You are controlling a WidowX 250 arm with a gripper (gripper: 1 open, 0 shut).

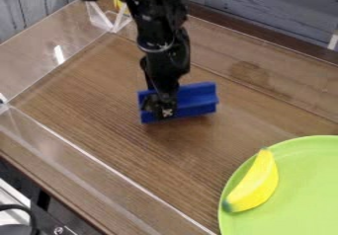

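My black gripper point(164, 103) reaches down from the top of the view and stands open over a blue block point(197, 99) near the middle of the wooden table. Its dark fingers overlap the block's left part; whether they touch it is hard to tell.
A green plate point(294, 215) at the lower right holds a yellow banana point(252, 185). The bare wooden table point(93, 111) is clear to the left and behind the block. Wooden walls edge the back, and a black cable lies at the lower left.
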